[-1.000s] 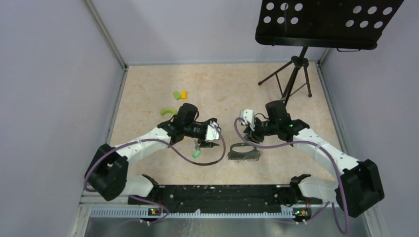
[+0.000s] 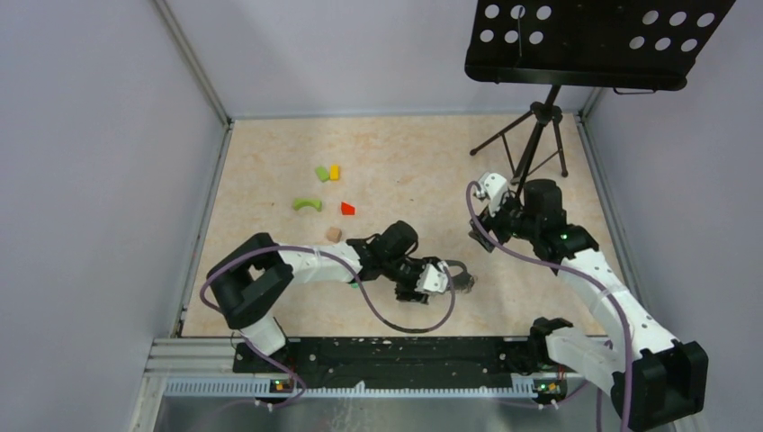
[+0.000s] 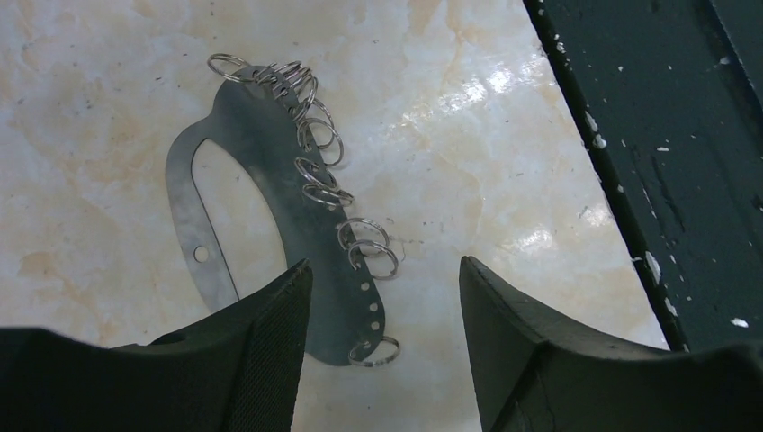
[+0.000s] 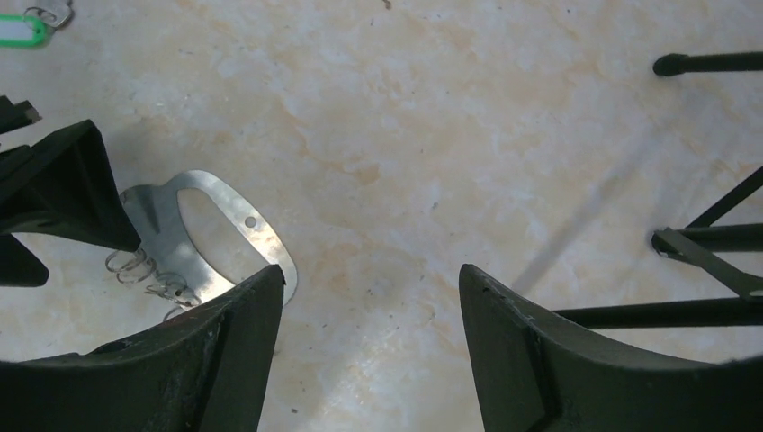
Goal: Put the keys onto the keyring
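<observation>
A flat grey metal plate with a long slot and several wire rings along one edge lies on the worktop. My left gripper is low over it, fingers apart with nothing held, the plate below them. My right gripper hangs open and empty above and behind the plate, to the right; in its view the left gripper's black fingers reach toward the plate. A green tag with small metal rings or keys lies at the top left of the right wrist view, mostly hidden in the top view.
Small coloured blocks and a green arch lie back left. A black stand stands back right, its legs near the right gripper. The dark front edge is close to the plate. The back middle is clear.
My left gripper has moved right and toward the front, over the plate. My right gripper has moved back and to the right, away from it.
</observation>
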